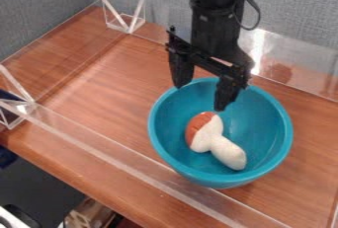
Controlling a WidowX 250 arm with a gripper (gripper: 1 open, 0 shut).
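Note:
My black gripper [207,76] hangs over the back part of a teal bowl [267,123], open, with nothing between its fingers. Inside the bowl lies a white mushroom-like toy [224,151] with an orange-red cap [200,124], resting on its side below and in front of the gripper.
A wooden table [113,84] has clear room left of the bowl. Clear plastic walls run along its front and back edges, with white frame brackets [122,20] at the back left and left side. A grey partition stands behind.

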